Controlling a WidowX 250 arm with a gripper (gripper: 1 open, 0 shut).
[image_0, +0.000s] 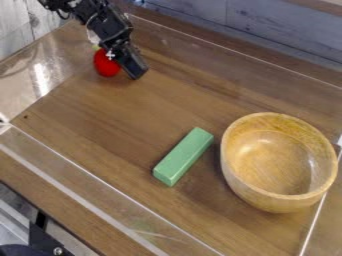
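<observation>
My dark gripper (123, 62) reaches in from the top left, low over the wooden table, its tip just right of a red round object (106, 64) that it partly overlaps. Whether its fingers hold anything is hard to see at this size.
A green block (183, 156) lies at the front middle, with a wide yellow wooden bowl (278, 190) to its right. A wall (254, 25) runs along the back. The middle and back right of the table are clear.
</observation>
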